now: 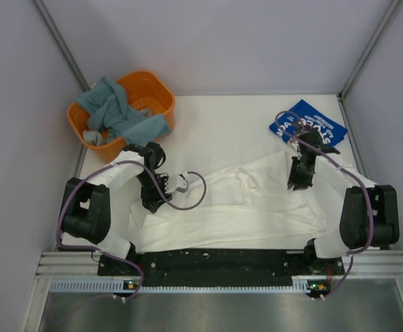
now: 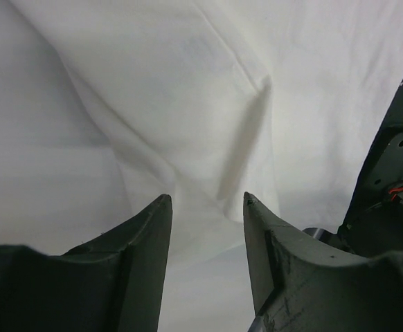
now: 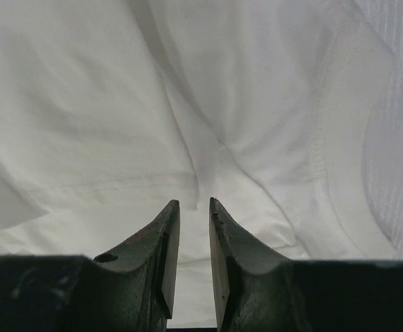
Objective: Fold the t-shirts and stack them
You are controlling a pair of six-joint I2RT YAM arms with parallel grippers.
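Note:
Across the front of the table lies a white t-shirt [image 1: 208, 225], spread wide with loose folds along its back part. My left gripper [image 1: 151, 205] hovers low over its left end; in the left wrist view the left gripper is part open above creased white cloth. At the right end of the shirt is my right gripper [image 1: 298, 185]. The right wrist view has the right gripper open by a narrower gap, over a fold in the white cloth. No fabric shows pinched in either gripper. A folded blue t-shirt [image 1: 312, 114] with white lettering rests at the back right.
An orange basket [image 1: 161, 97] stands at the back left with grey-blue cloth [image 1: 111, 107] hanging over its rim. Bare white table [image 1: 222, 124] lies between basket and blue shirt. Grey walls close in the sides and back.

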